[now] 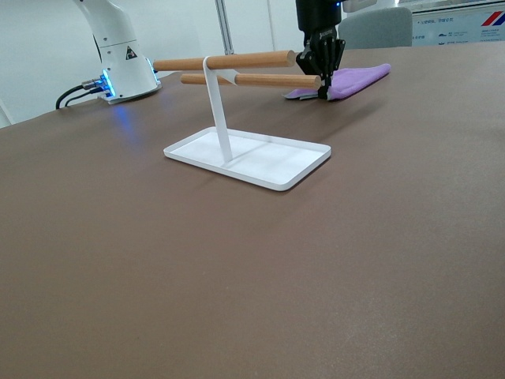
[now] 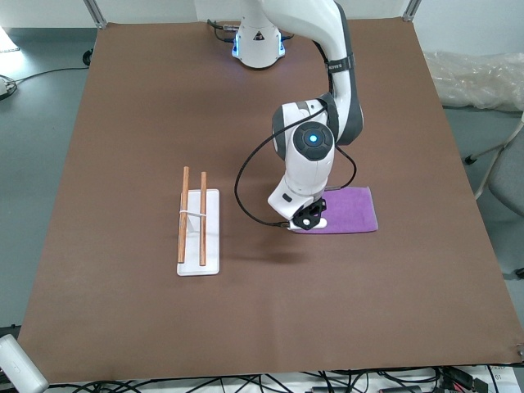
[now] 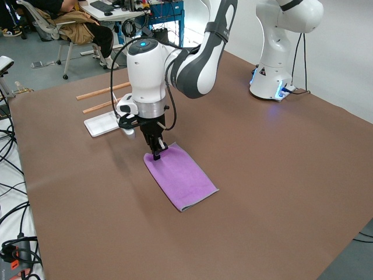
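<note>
A purple cloth lies flat on the brown table. My black gripper is down at the cloth's near edge, its tips touching it; whether they are shut on it I cannot tell. In the left view the gripper is mostly hidden under the white wrist. A white stand with two wooden rods stands apart from the cloth.
The arm's white base is at the back of the table. The table's front is clear. Cables lie beyond its edge, and a chair stands beside it.
</note>
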